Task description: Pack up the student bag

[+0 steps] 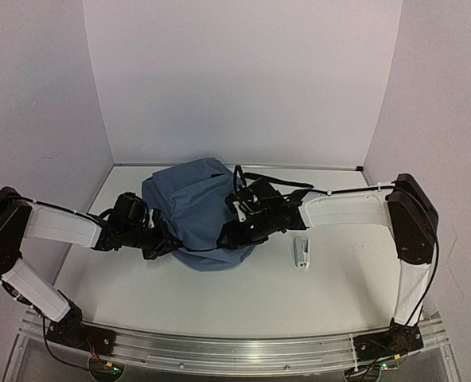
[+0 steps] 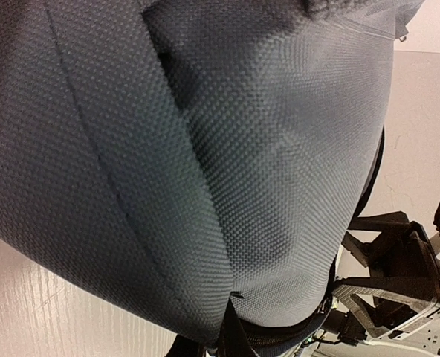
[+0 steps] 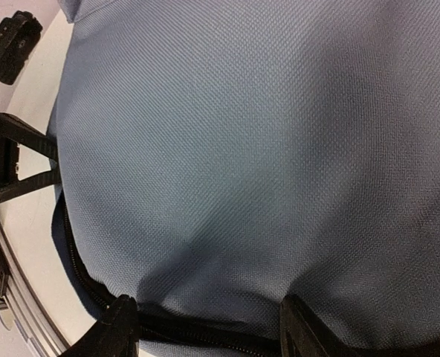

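The blue-grey bag (image 1: 196, 199) lies at the back left of the table, its front edge bordered by a dark zipper (image 3: 198, 333). At that edge on the left, my left gripper is shut on the bag's fabric, its fingers close together. My right gripper stands open over the front edge, its two fingers (image 3: 120, 327) wide apart with the zipper line running between and behind them. Fabric fills most of both wrist views. What lies inside the bag is hidden.
A small white-and-grey object (image 1: 301, 251) lies on the table right of the bag, close to the right arm. A black strap (image 1: 275, 180) trails behind that arm. The front and right of the white table are clear.
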